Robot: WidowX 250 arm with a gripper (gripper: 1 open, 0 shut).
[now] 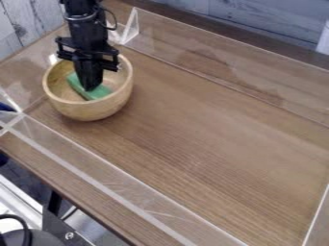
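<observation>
A round wooden bowl [88, 108] stands at the left of the table. Inside it lies a green object [90, 91], partly hidden by the black gripper [87, 81], whose tips reach down into the bowl over it. The gripper looks shut; whether anything is between its fingertips is too small to tell.
The wide wooden table [206, 144] is clear to the right of and in front of the bowl. A clear strip runs along its near left edge, and black cables lie at the bottom left corner.
</observation>
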